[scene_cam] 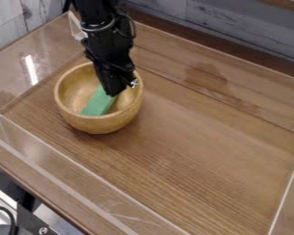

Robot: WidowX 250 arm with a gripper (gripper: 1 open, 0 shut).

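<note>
A wooden bowl [77, 115] sits on the table at the left, holding a green oblong object [98, 103]. My black gripper [122, 81] reaches down from the top to the bowl's upper right, over the green object's upper end. Its fingers look close together; whether anything is between them is hard to see.
The wooden table [198, 156] is clear on the right and in front. A raised edge runs along the back right. A black cable [0, 217] lies at the lower left, off the table.
</note>
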